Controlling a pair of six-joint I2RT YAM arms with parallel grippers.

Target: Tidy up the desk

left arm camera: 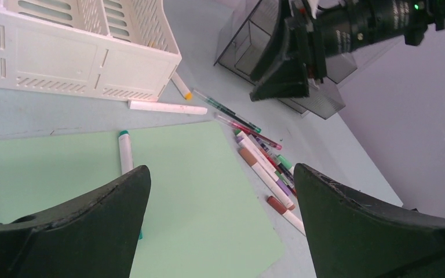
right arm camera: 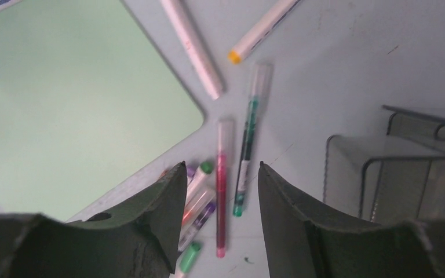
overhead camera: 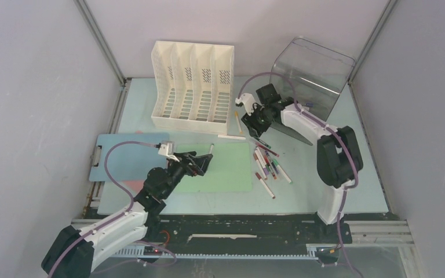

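Several markers lie scattered right of the green sheet [overhead camera: 229, 168], most of them in a loose pile. In the right wrist view, a green clear-ended pen [right arm camera: 247, 136] and a red one [right arm camera: 221, 191] lie side by side. My right gripper is open above them, nothing between its fingers. A white marker [left arm camera: 168, 108] lies in front of the white rack [overhead camera: 192, 119], with a yellow-ended marker [overhead camera: 238, 121] close by. Over the green sheet, my left gripper stands open and empty. Below it, a green-capped marker [left arm camera: 126, 152] rests on the sheet.
A clear-and-grey organizer [overhead camera: 318, 69] stands at the back right, partly behind my right arm. A blue clipboard [overhead camera: 124, 156] lies at the left, partly over a pink sheet [overhead camera: 135, 185]. Bare desk shows at the front right.
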